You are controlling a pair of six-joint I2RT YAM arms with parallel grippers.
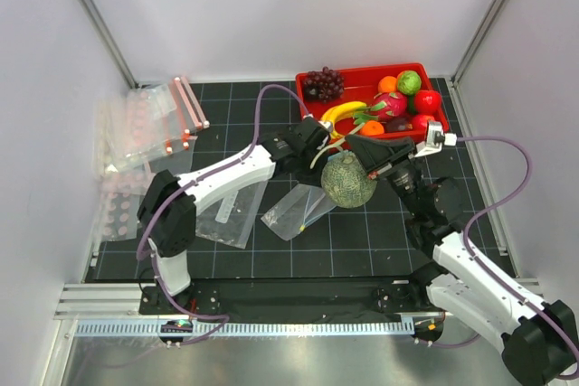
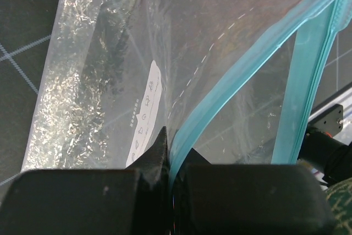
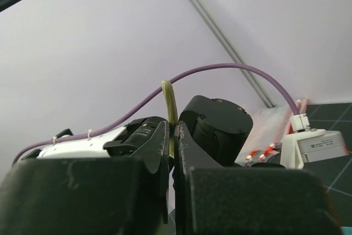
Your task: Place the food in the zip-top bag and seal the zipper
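Observation:
A round, netted green melon [image 1: 349, 180] hangs by its pale stem [image 3: 169, 100], which is pinched between the fingertips of my right gripper. The melon is off the table, over the right end of a clear zip bag [image 1: 294, 212]; from above I cannot tell whether any of it is within the mouth. My left gripper is shut on the bag's blue zip edge [image 2: 220, 105]. In the left wrist view the bag's mouth gapes, its two blue strips apart, and the melon [image 2: 342, 202] shows at the lower right corner, outside the strips.
Behind the arms stands a red bin [image 1: 366, 79] with grapes, bananas and several other fruits. Another flat clear bag [image 1: 226, 219] lies to the left, and more bags with red-orange sliders [image 1: 186, 106] rest at the far left. The front right tabletop is clear.

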